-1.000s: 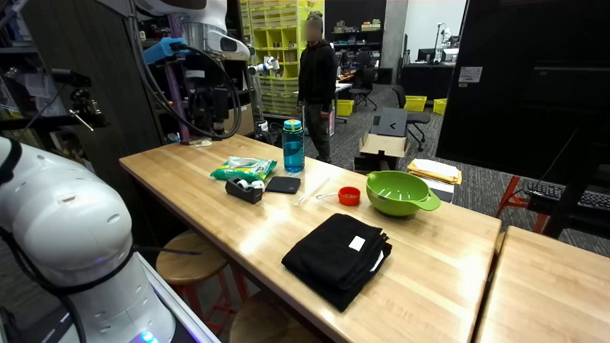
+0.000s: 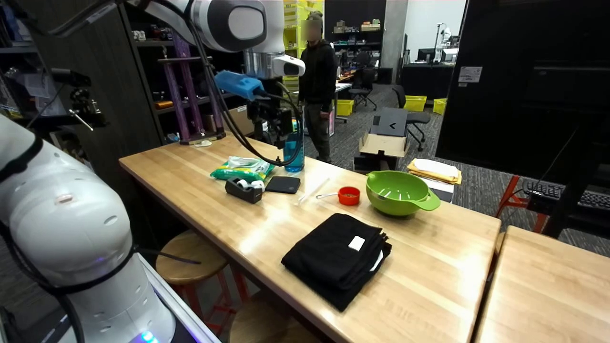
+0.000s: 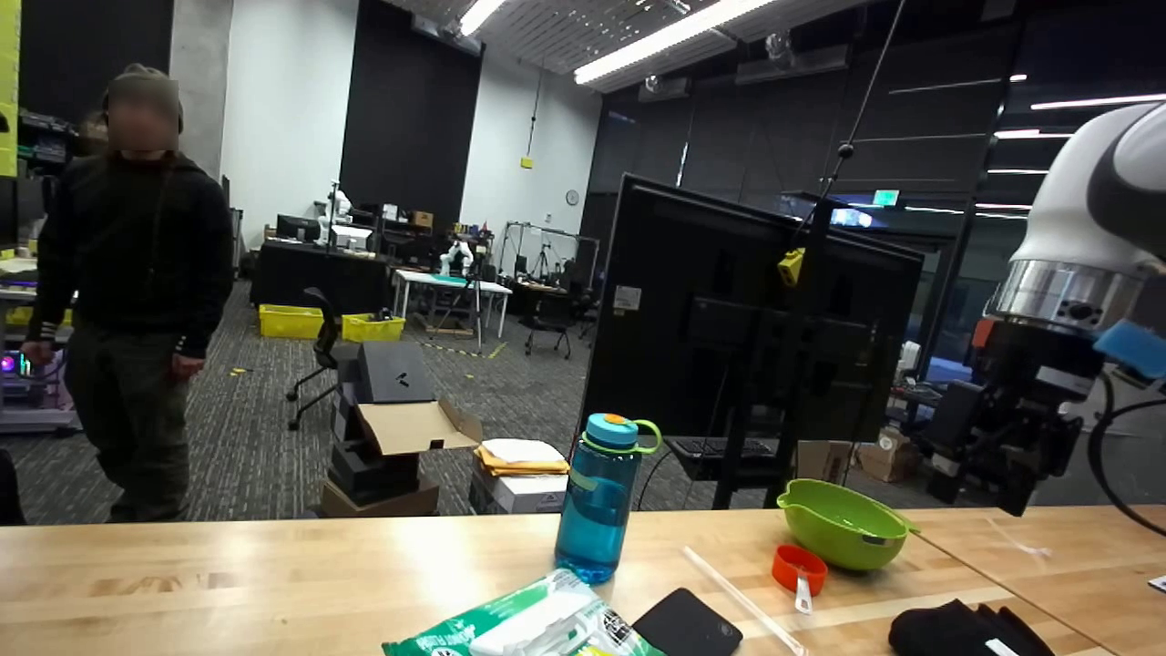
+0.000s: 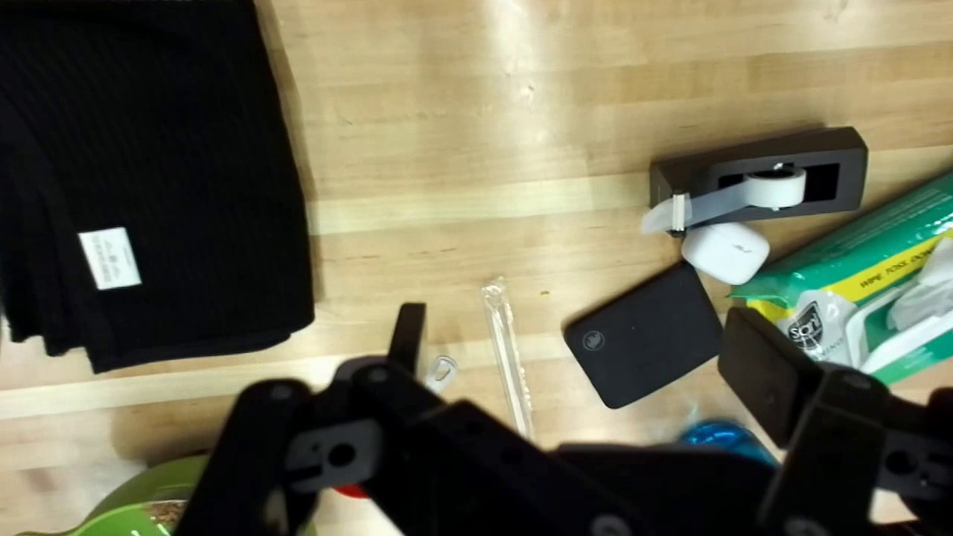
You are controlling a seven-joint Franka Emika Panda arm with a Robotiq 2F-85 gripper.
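Observation:
My gripper is open and holds nothing; its fingers (image 4: 408,338) stand wide apart above the table. In exterior view 1 the gripper (image 2: 277,128) hangs high over the far part of the table, partly in front of the blue bottle (image 2: 294,157). Below lie a black hard-drive-like case (image 4: 645,338), a clear thin tube (image 4: 509,362), a white earbud case (image 4: 725,251) and a black tape dispenser (image 4: 826,170). A folded black cloth (image 4: 196,205) with a white label is at left in the wrist view.
A green wipes pack (image 2: 243,168) lies near the dispenser. A red measuring cup (image 2: 349,195) sits beside the green bowl (image 2: 397,194), both holding small brownish bits. Bare wood (image 2: 423,274) lies to the right of the cloth. A person (image 2: 317,85) stands behind the table.
My arm and gripper have swung rightward in exterior view 1, from beyond the wipes pack to in front of the bottle. The objects on the table have not moved.

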